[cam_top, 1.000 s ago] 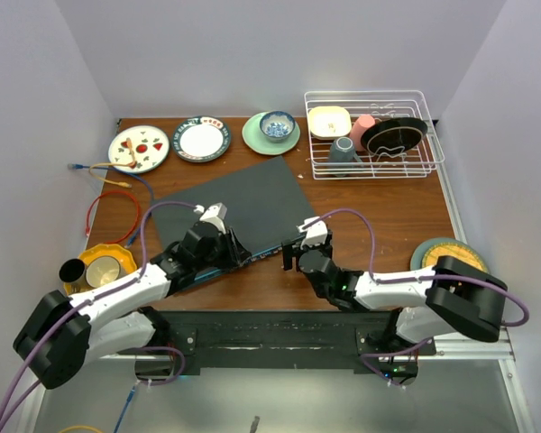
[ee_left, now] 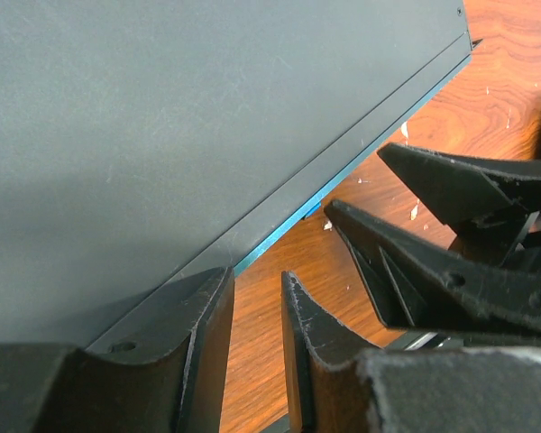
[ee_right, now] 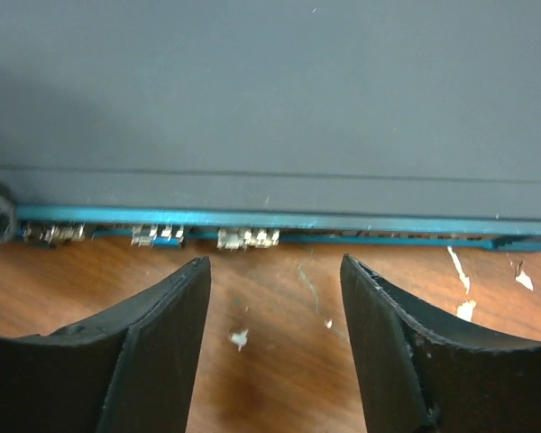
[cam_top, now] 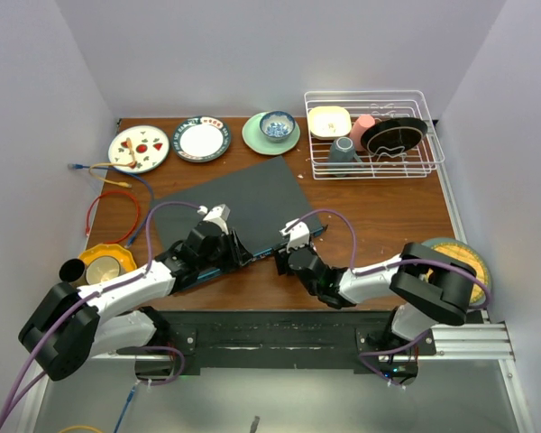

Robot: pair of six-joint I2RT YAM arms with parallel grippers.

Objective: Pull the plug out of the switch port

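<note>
The dark grey switch point(cam_top: 230, 203) lies at a slant on the table, its blue-edged port side point(ee_right: 361, 236) toward the arms, with metal port blocks point(ee_right: 248, 238) under the edge; I cannot tell a plug among them. My left gripper point(cam_top: 238, 257) is at that front edge; in its wrist view point(ee_left: 257, 293) the fingers stand a little apart, one against the switch's edge. My right gripper point(cam_top: 281, 260) faces the port side farther right, its fingers part open just short of the edge, nothing between them in the right wrist view point(ee_right: 275, 271). It also reaches into the left wrist view.
Plates point(cam_top: 200, 126) and a bowl stand at the back, a dish rack point(cam_top: 415, 171) back right. Loose cables point(cam_top: 137, 212) and a yellow container point(cam_top: 123, 257) are at the left. The right end holds a round board with yellow contents point(cam_top: 469, 257).
My right gripper has moved left along the switch's front edge, its arm swinging with it. The left gripper has barely moved; the switch looks unmoved.
</note>
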